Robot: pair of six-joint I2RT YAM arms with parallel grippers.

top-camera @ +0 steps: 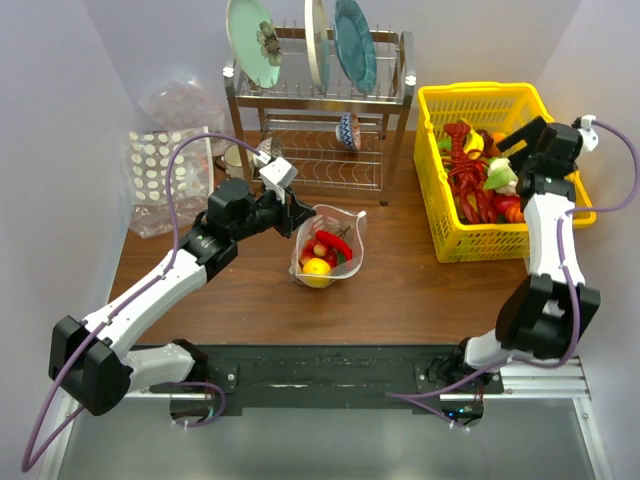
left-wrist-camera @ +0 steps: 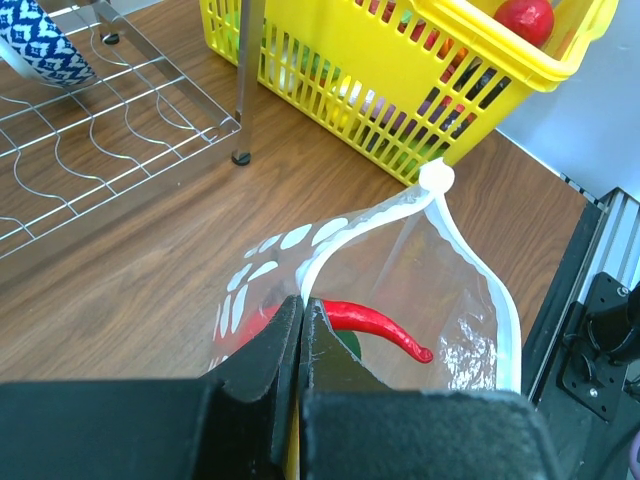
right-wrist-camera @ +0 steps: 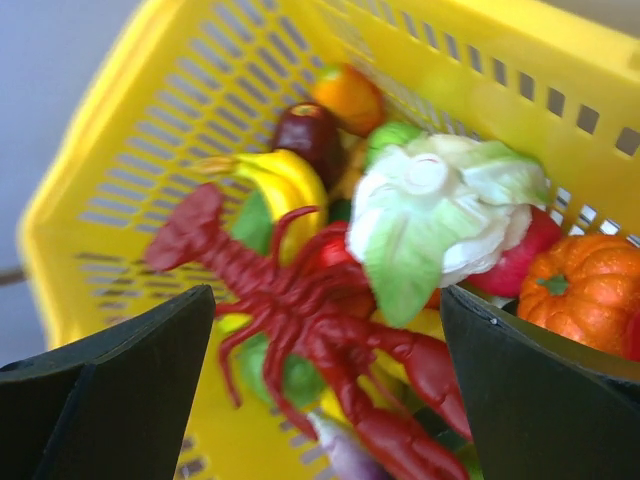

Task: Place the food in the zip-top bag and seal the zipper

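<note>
The clear zip top bag [top-camera: 356, 226] stands open on the wooden counter, holding a red chili pepper [top-camera: 333, 242], a yellow fruit [top-camera: 317, 271] and other produce. My left gripper is shut on the bag's white zip rim at its left side. In the left wrist view, the rim arches away from those fingertips and the pepper [left-wrist-camera: 375, 328] shows inside. Over the yellow basket [top-camera: 480, 243], my right gripper [top-camera: 514, 147] is open and empty. Beneath its spread fingers [right-wrist-camera: 130, 385] lie a red lobster [right-wrist-camera: 300, 310] and a white-green cauliflower [right-wrist-camera: 425, 205].
Bananas [right-wrist-camera: 285, 185], a pumpkin [right-wrist-camera: 590, 290] and other toy food fill the basket. A dish rack [top-camera: 320, 100] with plates stands at the back. More plastic bags [top-camera: 170, 180] lie at the left. Counter space between bag and basket is clear.
</note>
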